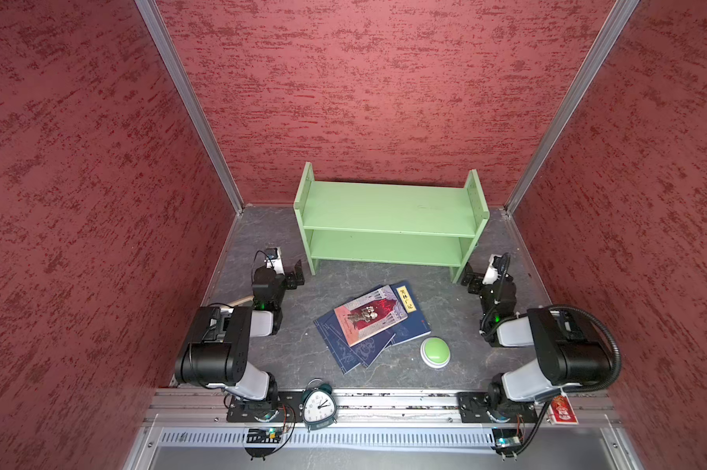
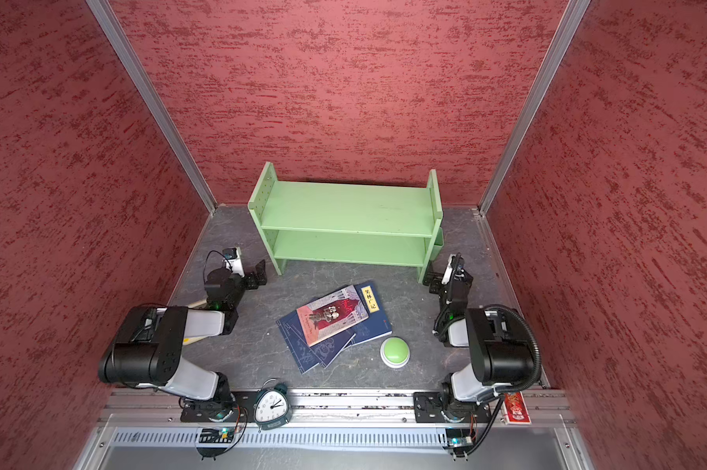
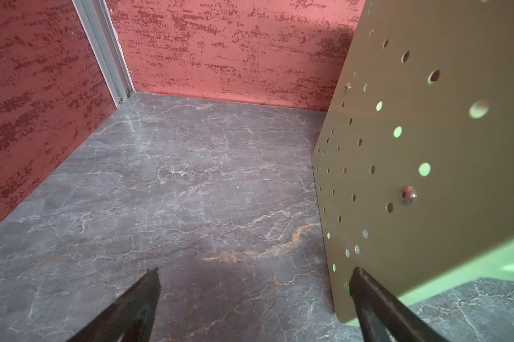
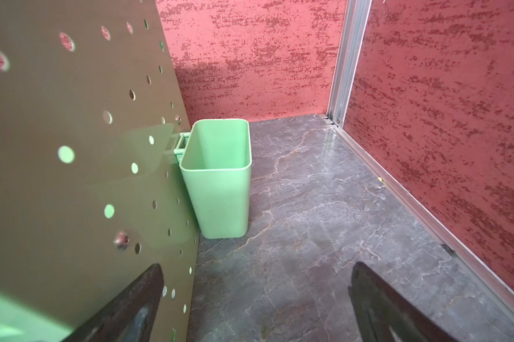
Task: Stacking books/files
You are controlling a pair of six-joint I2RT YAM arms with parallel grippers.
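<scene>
Several books lie in a loose, fanned pile on the table in front of the green shelf (image 1: pixel 391 206). On top is a pink book (image 1: pixel 341 319) with a red picture. A dark blue book (image 1: pixel 413 325) with a yellow label sticks out to its right, and further blue books (image 1: pixel 336 348) show beneath it at the lower left. Their overlapped parts are hidden. My left gripper is open and empty by the shelf's left side. Likewise open and empty, my right gripper stands by the shelf's right side. Neither touches a book.
Both shelf boards are bare. A green bin (image 4: pixel 220 193) hangs on the shelf's right side. Right of the books sits a green button (image 1: pixel 435 351). An alarm clock (image 1: pixel 319 405) stands at the front edge, and a red packet (image 2: pixel 515 407) lies front right.
</scene>
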